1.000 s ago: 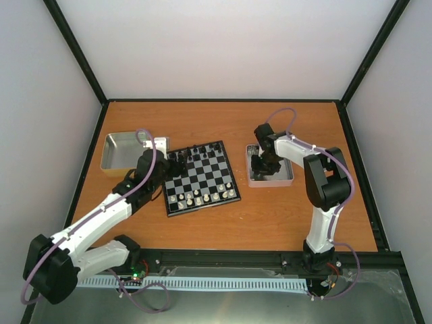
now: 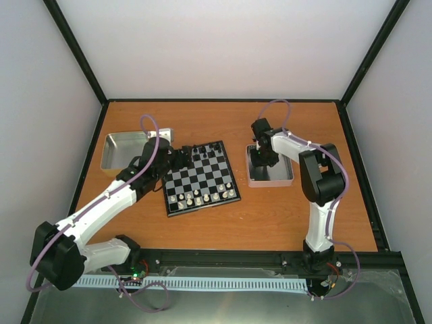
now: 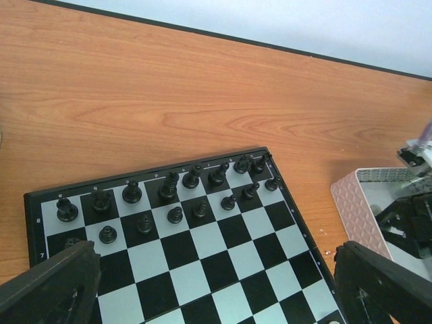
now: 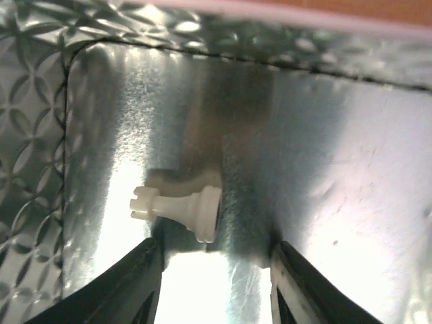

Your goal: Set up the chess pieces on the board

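Observation:
A white rook [image 4: 177, 208] lies on its side in the metal-lined pink box [image 2: 270, 182]. My right gripper is just beside it in that box, fingers apart, nothing between them. The chessboard [image 2: 202, 175] carries white pieces along its near side and black pieces, such as a black pawn [image 3: 175, 214], along its far side. My left gripper hangs open over the board's left part, empty, with the black pieces in sight between and beyond its fingers.
A metal tray [image 2: 121, 145] stands at the back left. Bare wooden table [image 2: 209, 229] lies in front of the board and behind it.
The left arm has moved slightly up and right since a second ago. The right arm has shifted slightly toward the back and left within the pink box.

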